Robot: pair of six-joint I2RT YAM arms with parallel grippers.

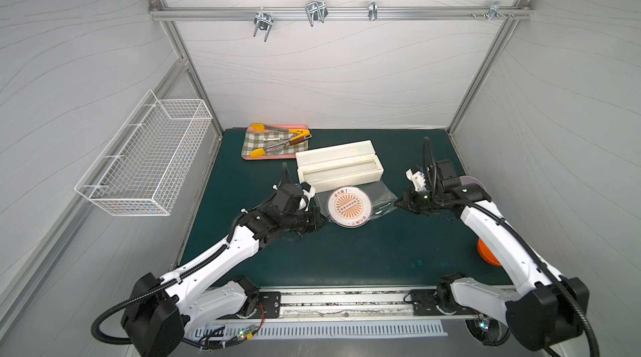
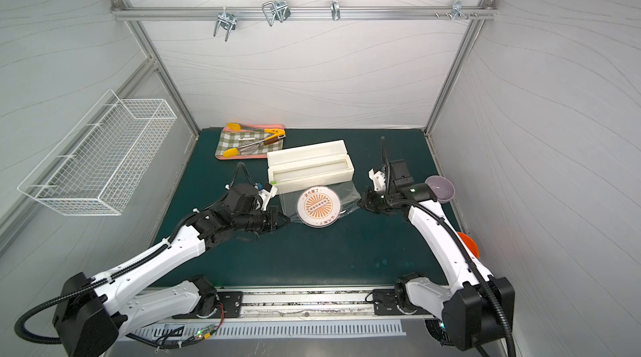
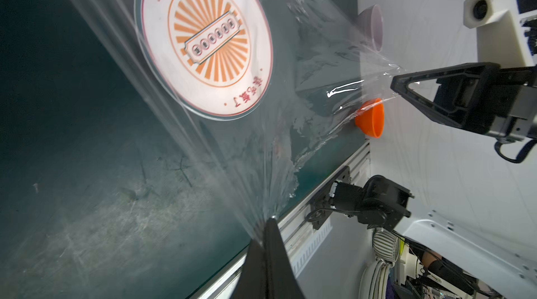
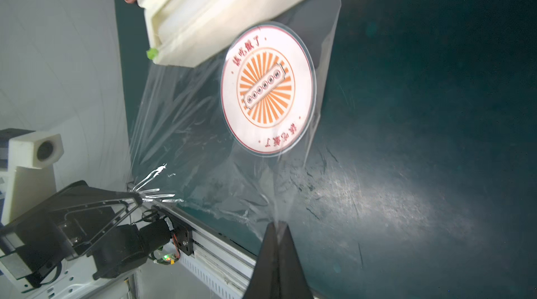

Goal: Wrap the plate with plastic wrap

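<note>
Clear plastic wrap (image 4: 190,125) stretches from the open white dispenser box (image 1: 340,168) over the round white plate (image 1: 349,207) with its orange sunburst. In the left wrist view, the film (image 3: 268,148) gathers to a point at my left gripper, which is shut on one corner. My right gripper is shut on the other front corner, where the film narrows between its tips. The two grippers stand on either side of the plate, left (image 1: 322,219) and right (image 1: 400,203), holding the sheet spread between them. Through the film the plate's print stays readable.
A tray (image 1: 245,143) with yellow-tipped tongs lies at the back left. A lilac bowl (image 2: 440,188) and an orange bowl (image 2: 468,245) stand along the right edge, partly behind the right arm. The table in front of the plate is clear.
</note>
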